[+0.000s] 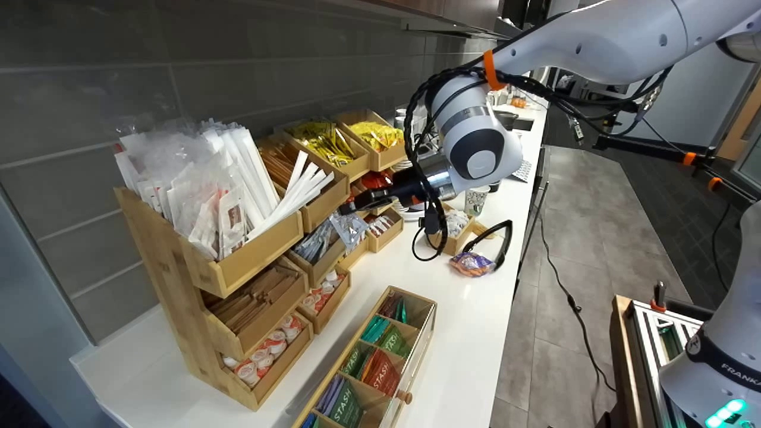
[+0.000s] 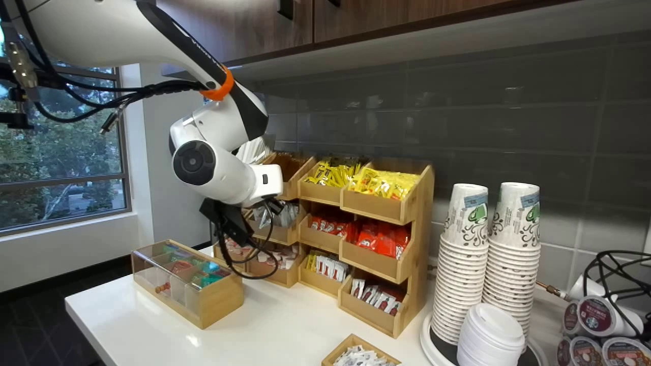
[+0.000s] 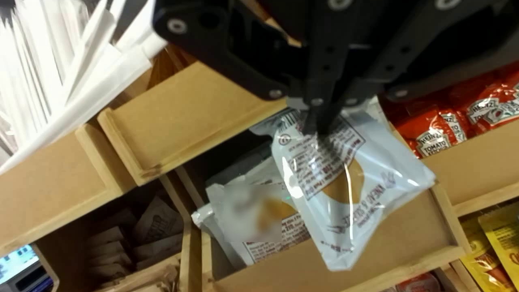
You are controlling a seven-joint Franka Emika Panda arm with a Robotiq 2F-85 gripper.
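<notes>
A silvery white packet (image 3: 389, 170) with brown print hangs from my gripper, whose fingers are shut on its upper part in the wrist view. From the side, the packet (image 1: 349, 229) dangles below my gripper (image 1: 347, 209), in front of the wooden organizer's middle tier. Behind it lies the bin of similar packets (image 3: 265, 214), one of them partly blurred. In the other exterior view the arm covers the fingertips, so the held packet cannot be made out clearly there.
Straws (image 1: 303, 186) jut from the top tier near my gripper. Red ketchup packets (image 3: 433, 131) fill a neighboring bin. On the counter stand a tea box (image 1: 378, 356), an orange-purple packet (image 1: 472, 264) and tall cup stacks (image 2: 464, 268). Bare counter (image 1: 456, 321) lies right of the tea box.
</notes>
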